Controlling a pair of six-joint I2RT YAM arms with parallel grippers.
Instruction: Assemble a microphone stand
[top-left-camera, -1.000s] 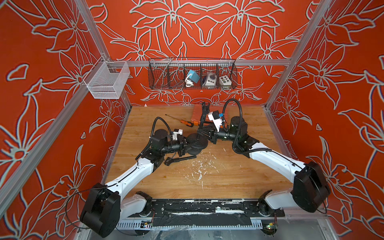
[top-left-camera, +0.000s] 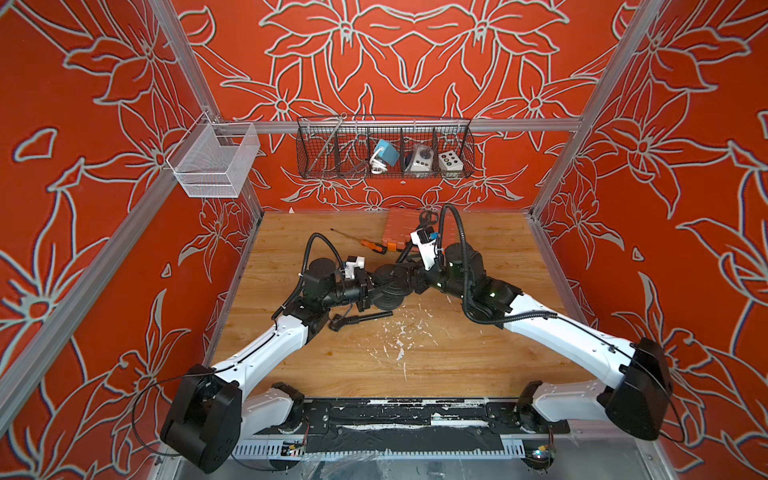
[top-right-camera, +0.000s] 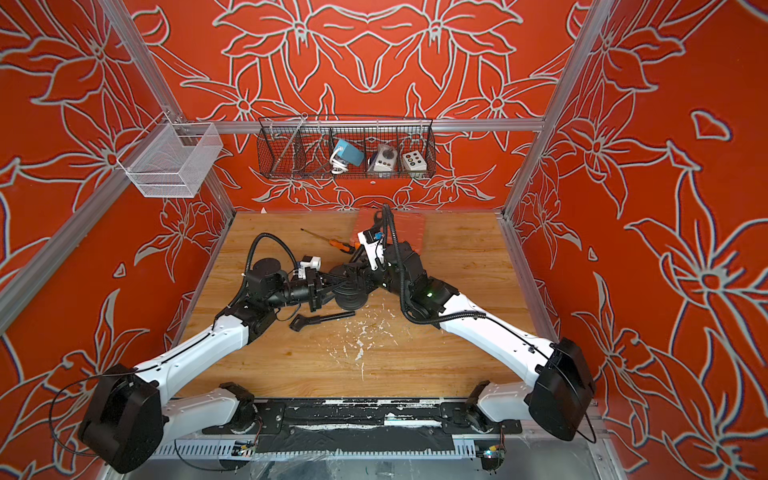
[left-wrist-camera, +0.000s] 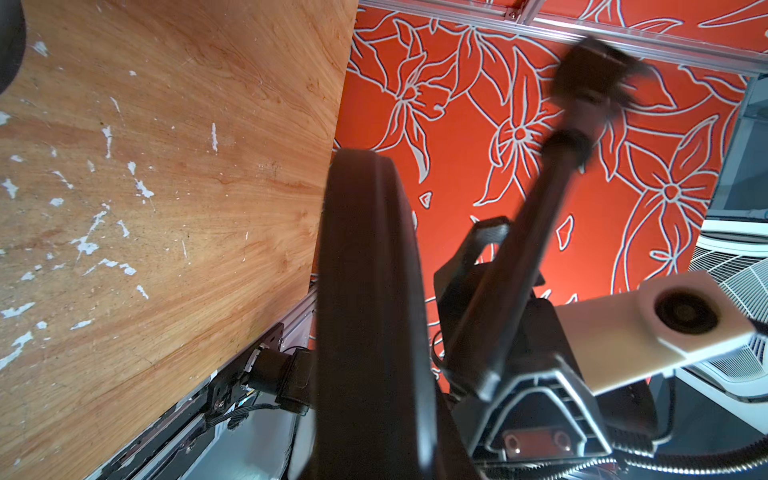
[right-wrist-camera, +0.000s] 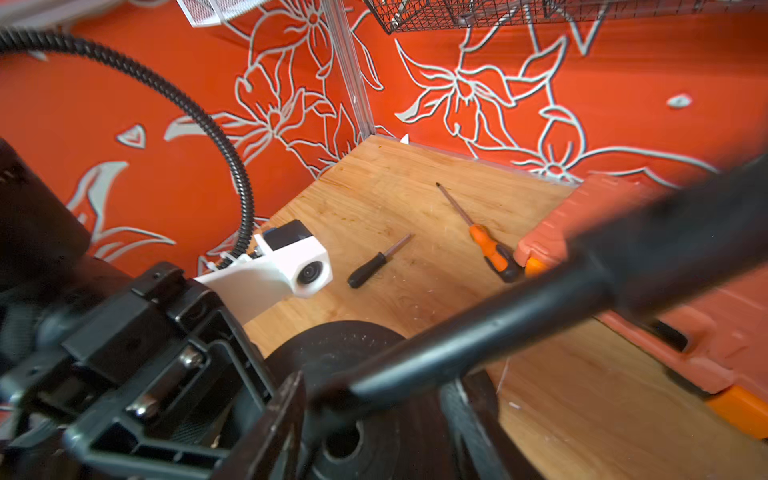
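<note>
Two round black discs overlap mid-table in the top left view, the upper disc (top-left-camera: 397, 274) above a lower one (top-left-camera: 389, 303). My left gripper (top-left-camera: 373, 289) is shut on the upper disc's left edge; in the left wrist view that disc (left-wrist-camera: 372, 304) is edge-on and hides my fingertips. A black pole (right-wrist-camera: 512, 312), blurred, leans right over the disc, its lower end by the centre hole (right-wrist-camera: 342, 441). My right gripper has its fingers (right-wrist-camera: 464, 412) spread around that lower end. Whether the pole is seated in the hole, I cannot tell.
Another black pole with a clip (top-left-camera: 360, 319) lies in front of the discs. Behind stand an orange toolbox (right-wrist-camera: 688, 288), an orange screwdriver (right-wrist-camera: 489, 246) and a small black screwdriver (right-wrist-camera: 368, 270). The front and right of the table are free.
The right gripper has come inward and turned around the pole's lower end. The pole's top has tipped to the right from near upright. The left arm and the disc have stayed put.
</note>
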